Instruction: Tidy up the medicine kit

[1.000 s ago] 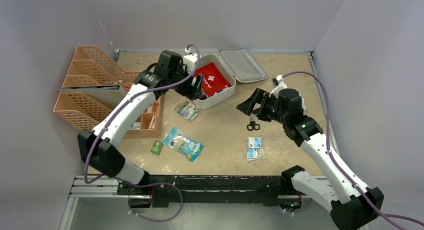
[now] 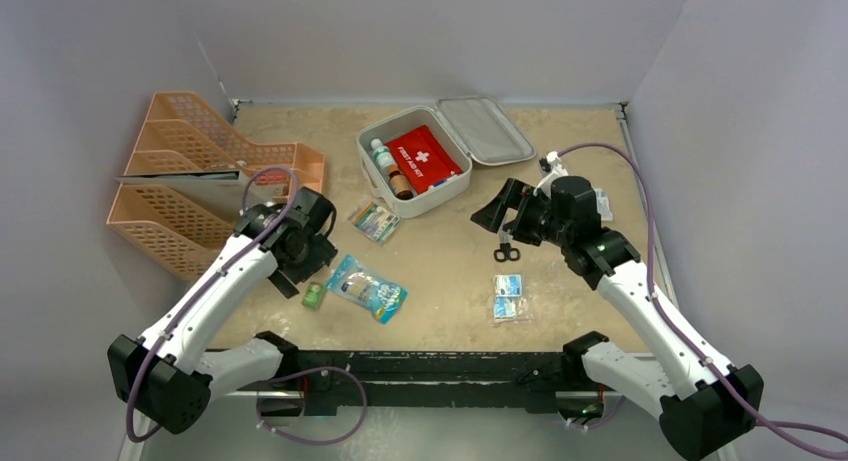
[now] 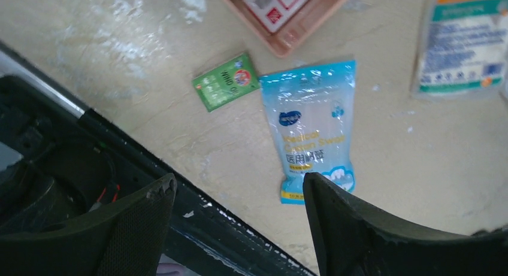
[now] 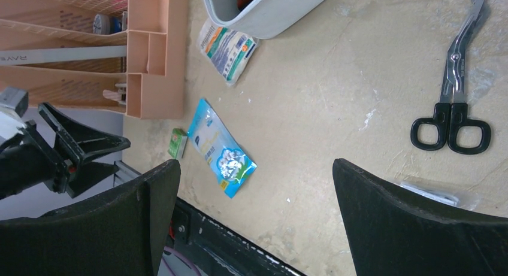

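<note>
The grey medicine kit [image 2: 443, 194] lies open at the back, its lid laid to the right. Inside are a red first aid pouch [image 2: 424, 158] and bottles [image 2: 391, 168]. Left of centre lie a blue cotton swab bag [image 2: 367, 288], a small green box [image 2: 314, 296] and a clear packet [image 2: 375, 222]. My left gripper hangs above the table near the green box, its fingers apart and empty. Over the right side, my right gripper is open with nothing between its fingers. Black-handled scissors [image 4: 453, 102] lie beneath it on the table.
An orange organizer basket [image 2: 312, 166] with several compartments fills the left side, close to my left arm. Small blue-and-white packets [image 2: 508, 296] lie right of centre, with another white packet [image 2: 603, 205] behind the right arm. The table's middle is clear.
My left arm has swung from beside the kit back to the left and toward the front, arriving near the green box. The right arm has barely moved.
</note>
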